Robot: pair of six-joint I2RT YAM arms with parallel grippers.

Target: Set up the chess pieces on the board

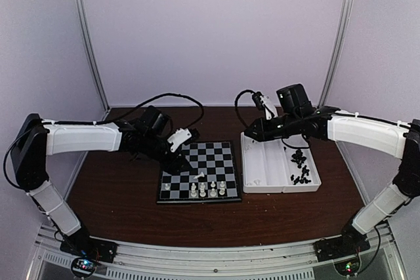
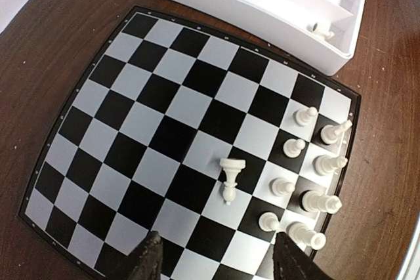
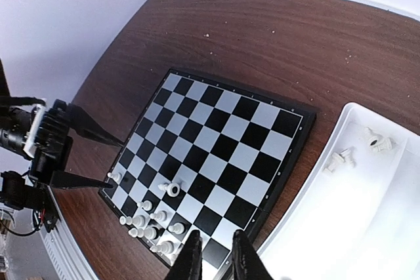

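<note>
The chessboard (image 1: 216,155) carries several upright white pieces along its near right part, such as a pawn (image 2: 293,147). One white piece (image 2: 230,181) lies on its side near the middle. My left gripper is above the board's left part, fingers apart with nothing between them. My right gripper is raised over the white tray's (image 1: 282,188) left side, fingers parted and empty. The tray holds a few lying white pieces (image 3: 382,143) and several black pieces (image 1: 298,159).
Bare dark wood (image 3: 262,24) shows behind and in front of the board and tray. Walls close in the table at the back and both sides.
</note>
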